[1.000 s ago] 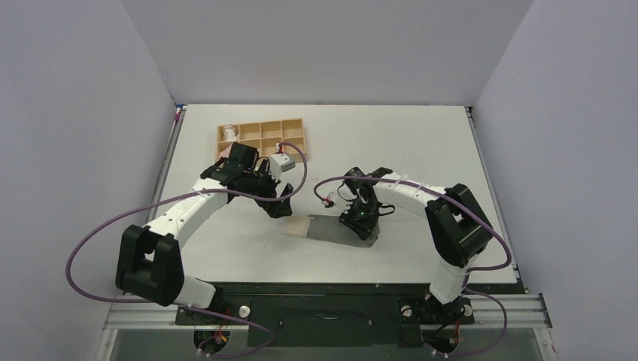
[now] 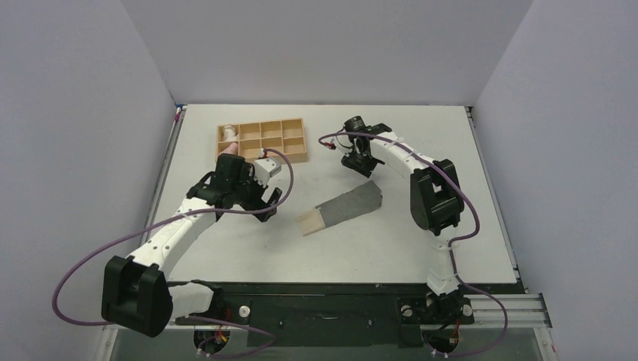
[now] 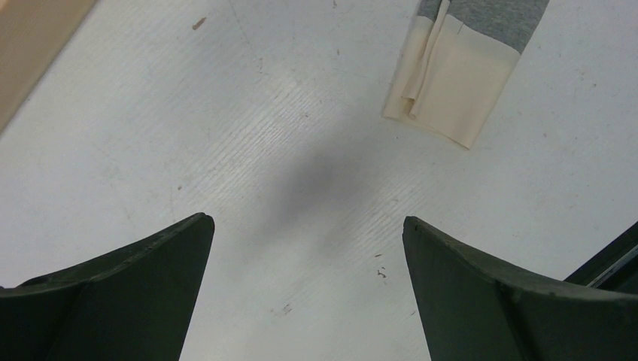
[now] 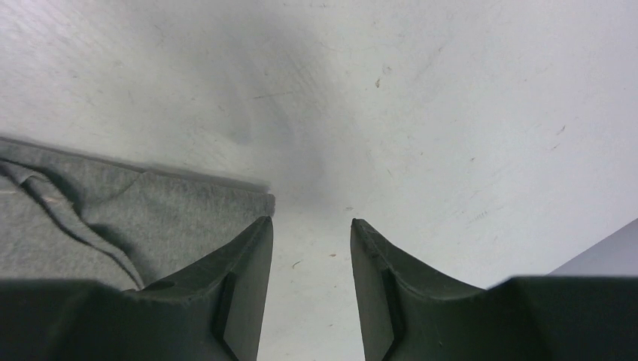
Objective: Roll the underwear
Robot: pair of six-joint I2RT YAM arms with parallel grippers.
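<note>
The underwear, a long folded strip with a grey body (image 2: 350,203) and a cream end (image 2: 310,222), lies diagonally on the table. In the left wrist view its cream end (image 3: 470,86) shows a loose folded edge. My left gripper hangs left of the cloth, fingers wide open and empty. My right gripper is just beyond the cloth's far right end, its fingers apart with nothing between them. The grey fabric (image 4: 180,214) in the right wrist view has a wrinkled fold and lies beside and partly behind the left finger.
A wooden compartment tray (image 2: 286,128) with pale and pink items stands at the back left, behind my left arm. The white table (image 2: 406,256) is clear at the front and right. Grey walls stand at both sides and the back.
My right gripper has moved back, away from the front, uncovering the cloth, whose grey end has swung toward the back. My left arm has drawn slightly forward and left.
</note>
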